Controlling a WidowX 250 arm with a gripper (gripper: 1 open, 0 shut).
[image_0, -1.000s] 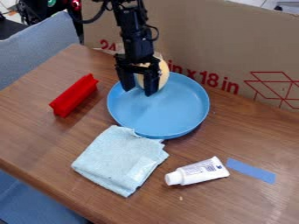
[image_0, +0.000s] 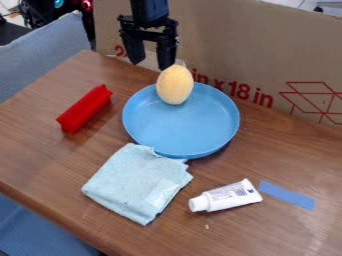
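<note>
The black gripper (image_0: 147, 50) hangs open above the back of the blue plate (image_0: 181, 130), up and left of a pale yellow egg-shaped object (image_0: 174, 84), with nothing seen between its fingers. The yellow object rests at the plate's back edge. A red block (image_0: 84, 108) lies on the wooden table left of the plate.
A folded light-blue cloth (image_0: 136, 183) lies at the front, with a white tube (image_0: 226, 197) and a blue strip (image_0: 287, 195) to its right. A cardboard box (image_0: 267, 55) walls off the back. The table's left edge borders blue-grey fabric (image_0: 40, 60).
The gripper has risen up and back from over the plate, uncovering the yellow object, which stays on the plate. The other objects have not moved.
</note>
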